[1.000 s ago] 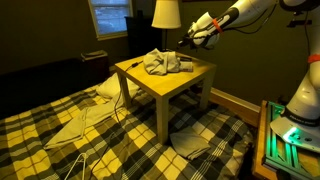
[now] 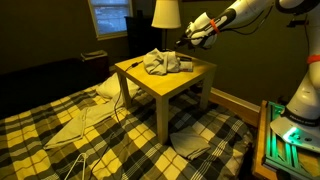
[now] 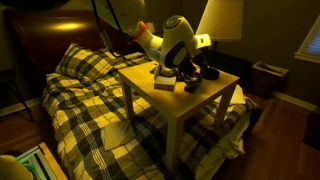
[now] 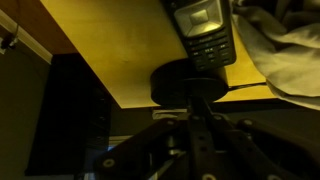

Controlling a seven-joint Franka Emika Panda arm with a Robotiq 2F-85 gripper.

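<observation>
A dark cordless phone [image 4: 205, 30] with a pale screen and keypad stands in a round black base [image 4: 185, 82] on the wooden table [image 4: 120, 60]. In the wrist view, my gripper is just beyond the base, towards the bottom of the picture. Its dark fingers are together, and nothing shows between them. Exterior view 1 has the gripper [image 2: 183, 43] above the far side of the table [image 2: 152, 82]. Whether the fingers touch the base is too dark to tell.
A crumpled grey cloth [image 4: 285, 45] lies beside the phone, with a black cable [image 4: 250, 86] near it. A lamp [image 2: 166, 15] stands behind the table. The plaid bed [image 2: 50, 110] is alongside, and another cloth [image 2: 189, 142] lies below the tabletop.
</observation>
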